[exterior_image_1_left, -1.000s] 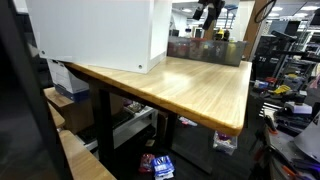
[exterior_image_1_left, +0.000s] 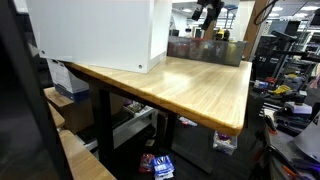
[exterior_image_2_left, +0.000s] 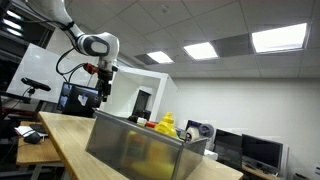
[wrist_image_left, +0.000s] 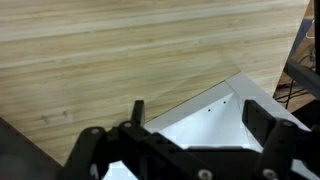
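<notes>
My gripper is open in the wrist view, its two dark fingers well apart and nothing held between them. Below the fingers lies bare wooden table (wrist_image_left: 110, 60), with the pale corner of a flat-sided panel or box (wrist_image_left: 205, 125) under the gripper. In exterior view 2 the gripper (exterior_image_2_left: 104, 88) hangs from the white arm, above the left end of a grey bin (exterior_image_2_left: 130, 147). A yellow object (exterior_image_2_left: 168, 125) sticks up from that bin beside several other items. Only the arm's dark end (exterior_image_1_left: 208, 14) shows in exterior view 1, high over the table.
A large white box or panel (exterior_image_1_left: 95, 30) covers the left of the table in exterior view 1. The tabletop (exterior_image_1_left: 190, 90) to its right is clear except for the grey bin at the far end. Monitors (exterior_image_2_left: 262, 150) stand behind, and loose packages (exterior_image_1_left: 162, 166) lie on the floor below.
</notes>
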